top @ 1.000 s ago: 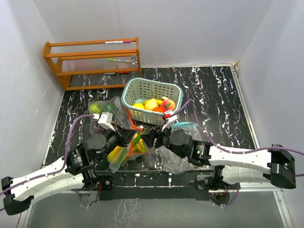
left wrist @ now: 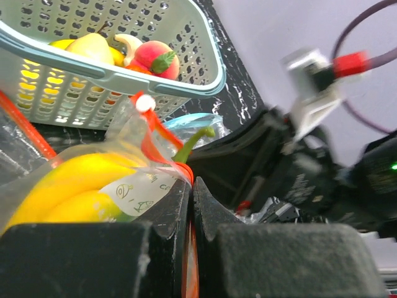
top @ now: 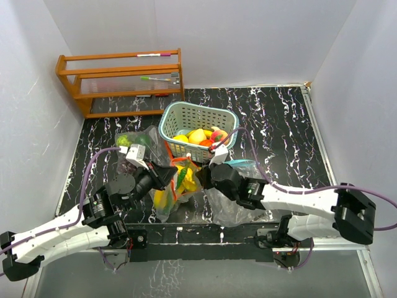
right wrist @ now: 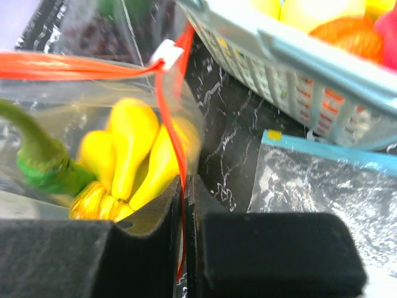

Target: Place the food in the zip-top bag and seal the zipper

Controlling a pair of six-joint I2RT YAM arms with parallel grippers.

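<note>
A zip top bag (top: pixel 167 202) holds yellow food, seen in the right wrist view as several yellow pieces (right wrist: pixel 130 136) with a green stem (right wrist: pixel 49 164). Its orange zipper runs along the top. My left gripper (top: pixel 166 177) is shut on the bag's edge at the zipper, as the left wrist view (left wrist: pixel 189 217) shows. My right gripper (top: pixel 203 177) is shut on the orange zipper edge on the other side, the thin strip between its fingers.
A basket (top: pixel 229 124) of fruit stands just behind the bag. Another clear bag (top: pixel 239 208) with a blue zipper lies at the right, a bag with green items (top: pixel 127 143) at the left. A wooden rack (top: pixel 80 96) stands at the back left.
My right gripper has moved slightly to the right, and its arm has shifted. The bag's orange edge and contents have shifted a little with it.
</note>
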